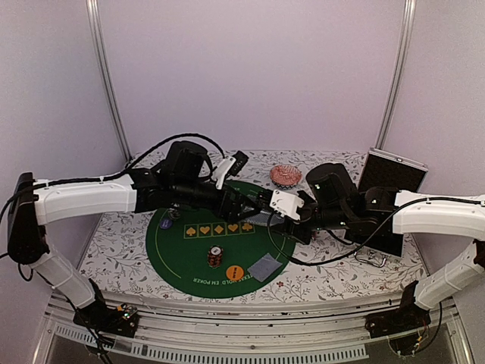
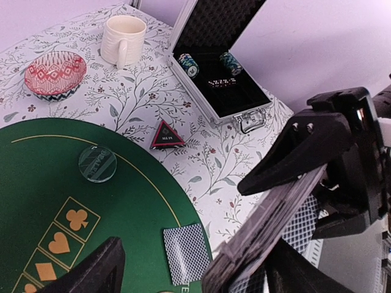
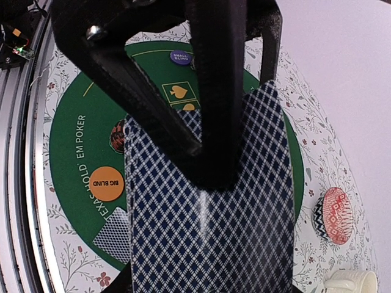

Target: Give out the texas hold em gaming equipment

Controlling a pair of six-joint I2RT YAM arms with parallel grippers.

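Observation:
A blue-and-white checked deck of cards [image 3: 165,232] is held by my right gripper [image 1: 279,218], which is shut on it above the right side of the green poker mat [image 1: 193,277]. In the left wrist view the deck stands tilted, its pale layered edge [image 2: 263,232] towards the camera. My left gripper [image 1: 248,208] is open, close to the deck's free end; whether a finger touches it cannot be told. Beneath them, a checked card or cards [image 2: 186,253] lie face down near the mat's edge. The orange big blind disc [image 1: 234,273] and a chip stack [image 1: 215,256] rest on the mat.
A clear dealer disc [image 2: 98,163] and the small blind disc [image 1: 165,224] sit on the mat. Off it are a black all-in triangle [image 2: 166,135], a red patterned bowl [image 1: 286,176], a white mug [image 2: 123,36] and an open case [image 1: 390,189] at right.

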